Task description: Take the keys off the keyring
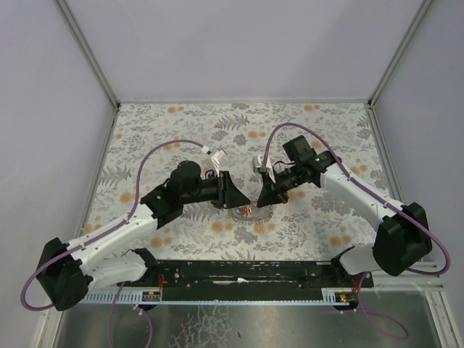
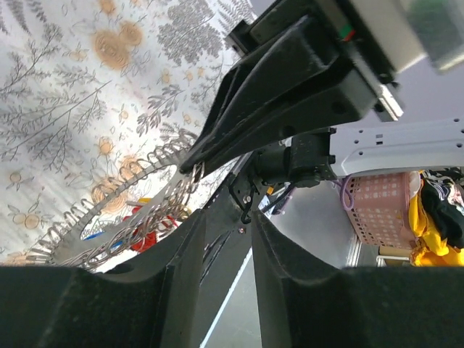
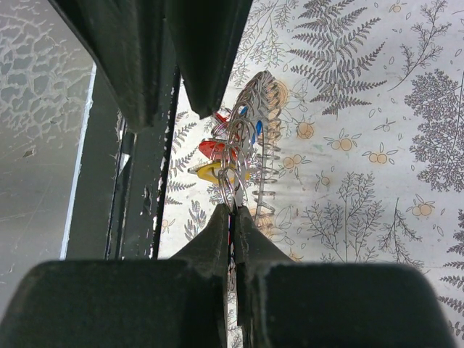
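The keyring is a pale, clear coiled loop point(image 2: 80, 225), stretched out on the table in front of both arms. Red point(image 3: 211, 149), yellow point(image 3: 209, 172) and blue keys cluster beside the coil, partly hidden by its turns. My right gripper is shut on the end of the coil; its tips also pinch the loop in the left wrist view. Close to the keys, my left gripper is part open with a clear gap and nothing between its fingers. In the top view, the left gripper point(image 1: 245, 201) comes from the left, near the right gripper's tips.
A patterned cloth point(image 1: 217, 130) covers the table, with free room behind the keyring. The dark table edge point(image 1: 232, 268) runs close in front. Beyond it, low down, sits a pink basket point(image 2: 373, 210) with clothes.
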